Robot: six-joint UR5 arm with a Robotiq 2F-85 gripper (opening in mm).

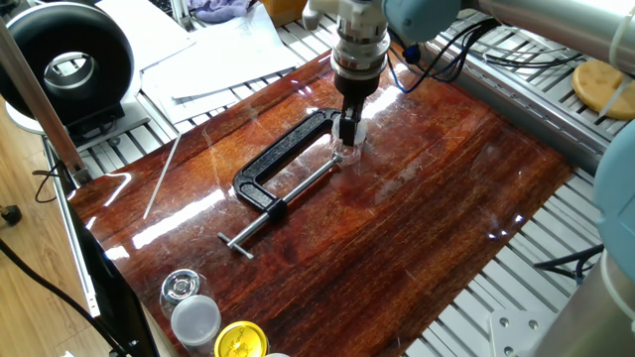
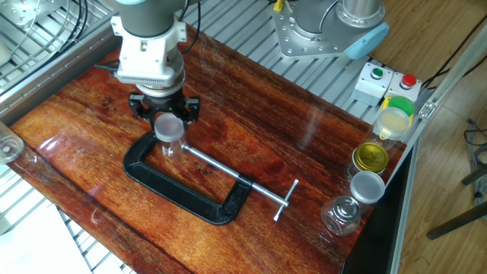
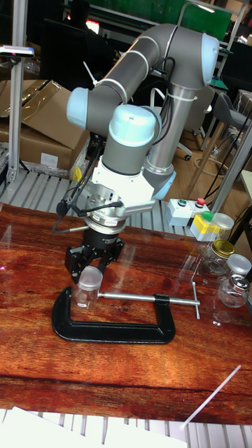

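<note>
A clear jar with a whitish lid (image 2: 169, 125) stands upright at the mouth of the black C-clamp (image 2: 179, 199), close to the tip of its screw. The clamp lies flat on the glossy wooden board, its steel screw and T-handle (image 2: 286, 200) pointing away from the jar. My gripper (image 2: 166, 114) is right at the jar, pointing down, its black fingers (image 3: 73, 262) spread apart in the third view. It looks open. The lid partly hides the fingertips, and whether they touch the jar cannot be told.
Several jars stand along the board's edge, among them a gold-lidded one (image 2: 370, 157) and a white-lidded one (image 2: 367, 187). Beyond them is a box with a red button (image 2: 409, 81). A thin white rod (image 1: 162, 177) lies near the papers. Much of the board is clear.
</note>
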